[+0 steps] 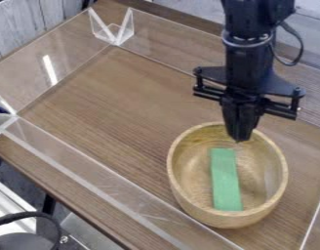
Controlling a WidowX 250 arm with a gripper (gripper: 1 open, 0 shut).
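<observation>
My black gripper (241,127) hangs over the back part of a round beige bowl (191,195), shut, with nothing visible between its fingertips. Inside the bowl a long green block (225,186) lies lengthwise, front to back, apart from the gripper.
The wooden table (104,117) is clear to the left and centre. A small clear wire-like holder (112,29) sits at the back left. Transparent walls edge the table, and dark cables lie at the lower left.
</observation>
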